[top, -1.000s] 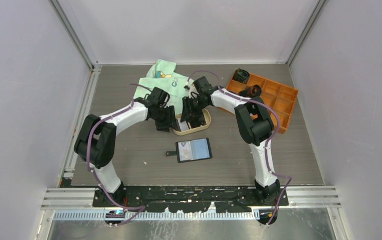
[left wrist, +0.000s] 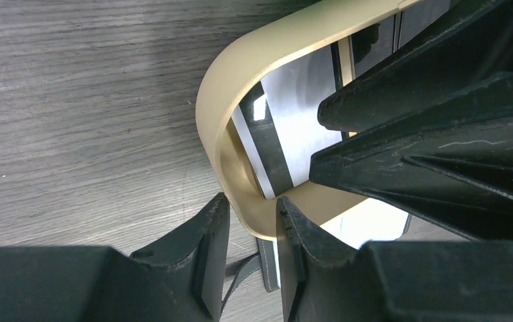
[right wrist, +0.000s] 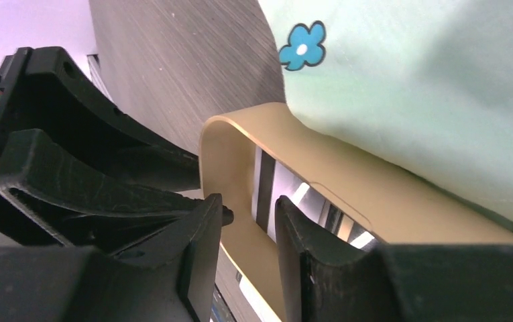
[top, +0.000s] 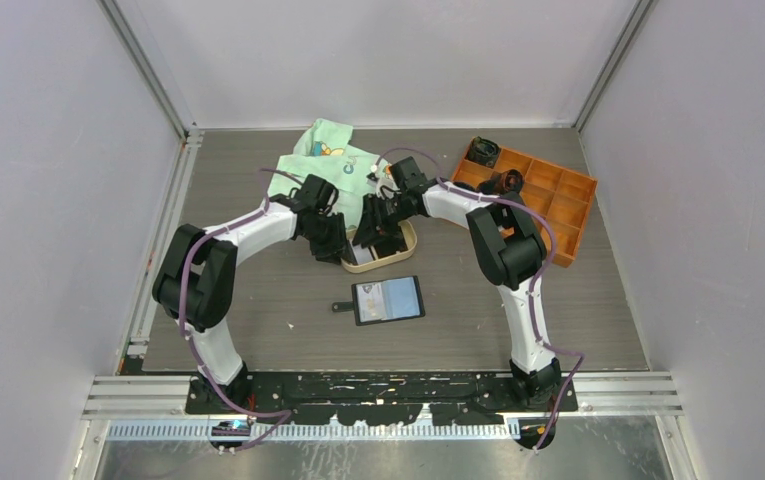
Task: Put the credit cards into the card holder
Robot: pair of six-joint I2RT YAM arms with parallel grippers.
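A beige oval tray [top: 384, 263] stands mid-table with cards in it. In the left wrist view, a white card [left wrist: 300, 100] with a dark stripe lies at the tray's near end, with darker cards farther along. My left gripper is part open at that end; the tray's rim shows between its fingers, and contact cannot be told. My right gripper is part open over the tray, the striped card [right wrist: 265, 178] visible beyond the gap and nothing clearly gripped. In front of the tray lies the black card holder [top: 388, 300], spread open with pale pockets.
A mint cloth [top: 338, 160] with printed figures lies behind the tray. At the back right stands an orange compartment box [top: 558, 195] with dark items. Both grippers crowd close together at the tray; the table left and right of the holder is free.
The tray has slid slightly to the left, and my right gripper has moved a little left with it. My left gripper has shifted only slightly. The card holder has stayed put.
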